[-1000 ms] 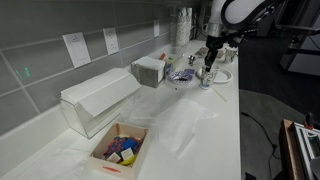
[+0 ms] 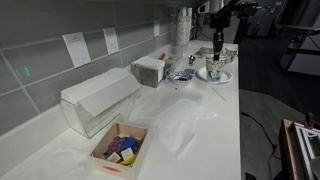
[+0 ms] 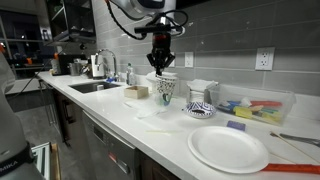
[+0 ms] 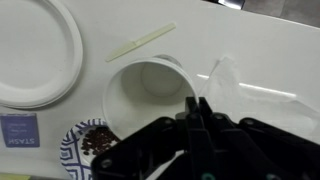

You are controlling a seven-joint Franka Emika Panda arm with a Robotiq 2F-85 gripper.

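My gripper (image 3: 158, 68) is shut on the rim of a white cup (image 3: 160, 84), which hangs at the far part of the counter. From above, in the wrist view, I look into the cup's pale, seemingly empty inside (image 4: 148, 98); the fingers meet its right edge. Exterior view 1 shows the patterned cup (image 2: 217, 60) below the gripper, in front of the white plate. A blue-green patch shows low down there; whether it belongs to this cup or another thing behind, I cannot tell.
Beside the cup stands a blue-patterned bowl (image 4: 72, 152) with dark bits in it. A white plate (image 4: 35, 50), a cream stick (image 4: 140, 42) and a clear plastic sheet (image 4: 245, 100) lie around. An open box of small packets (image 2: 118, 150) sits at the near end.
In exterior view 1 the gripper and cup have moved a little to the right and upward, from beside the plate to in front of it. The other objects stay put.
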